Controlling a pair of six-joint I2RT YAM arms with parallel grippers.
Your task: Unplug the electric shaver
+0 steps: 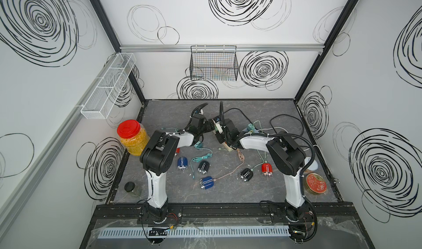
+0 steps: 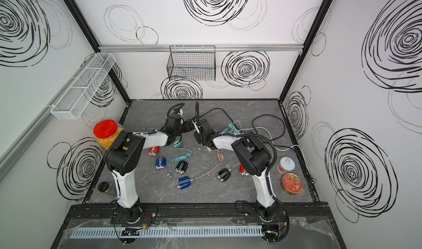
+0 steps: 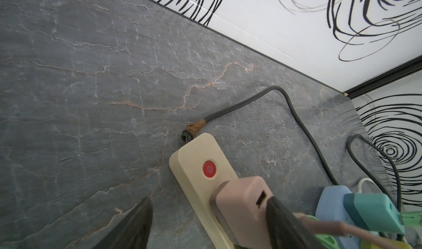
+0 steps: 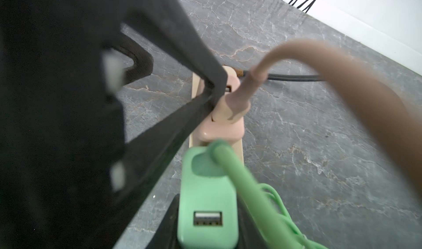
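Note:
In the left wrist view a cream power strip [image 3: 189, 161] carries a pink charger [image 3: 237, 205] with a pink cable. My left gripper is over it, part open, one finger each side of the strip and charger; contact is unclear. My right gripper is shut on a green charger [image 4: 206, 183] on the same strip, in front of the pink one. Electric shavers in blue [image 1: 206, 182], black [image 1: 246, 174] and red [image 1: 266, 168] lie on the table, some with cables leading toward the strip.
A yellow jar with red lid [image 1: 131, 136] stands at the left, a dark-lidded jar [image 1: 131, 187] front left, cans [image 2: 291, 183] at the right. Other chargers [image 3: 369, 211] sit right of the strip. The black strip cable loops over the back of the table.

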